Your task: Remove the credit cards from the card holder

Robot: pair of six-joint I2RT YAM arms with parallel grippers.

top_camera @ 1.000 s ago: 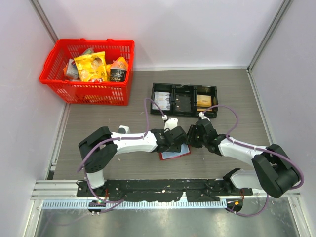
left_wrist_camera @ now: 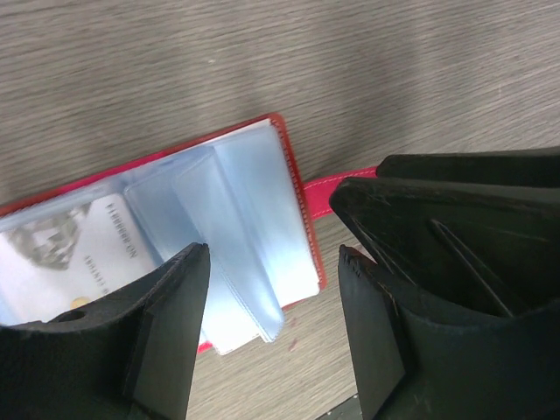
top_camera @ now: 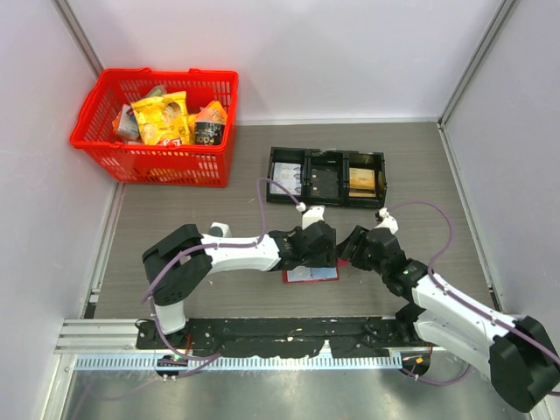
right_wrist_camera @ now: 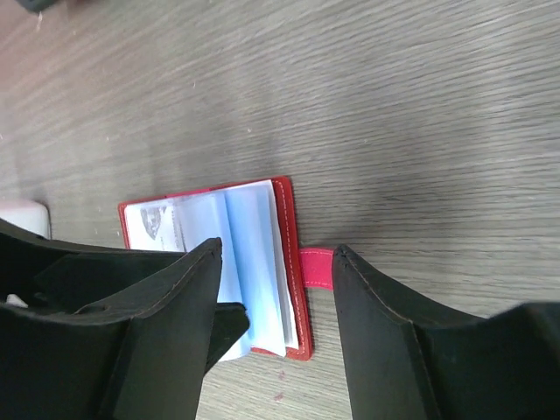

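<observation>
An open red card holder point(top_camera: 311, 275) lies on the table with clear sleeves and cards point(left_wrist_camera: 74, 254) inside, a white card with a printed emblem among them. My left gripper is directly over it, part open, nothing visible gripped between its fingers. My right gripper stands open at the holder's right edge, above its red strap point(right_wrist_camera: 315, 266), with nothing held. In the left wrist view a dark body of the other gripper covers the upper right.
A black compartment tray point(top_camera: 325, 199) is behind the holder. A red basket point(top_camera: 151, 167) of snack bags stands back left. Bare table lies left and right of the arms.
My right gripper and arm have moved to the right and toward the front, away from the left gripper. The left gripper has shifted slightly right.
</observation>
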